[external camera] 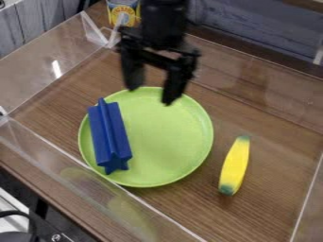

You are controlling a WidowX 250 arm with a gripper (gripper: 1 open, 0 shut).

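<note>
My gripper [154,74], dark and blurred, hangs open over the back rim of a green plate [171,137]. A blue bar-shaped object [110,139] lies on the left part of the plate. A yellow banana-like object [235,165] lies on the wooden surface right of the plate. Nothing but the plate is beneath the fingers.
A can [123,13] stands at the back left. Clear walls edge the wooden surface [265,104] on the left. The surface right of the gripper is free, and a dark cable lies at the bottom left corner.
</note>
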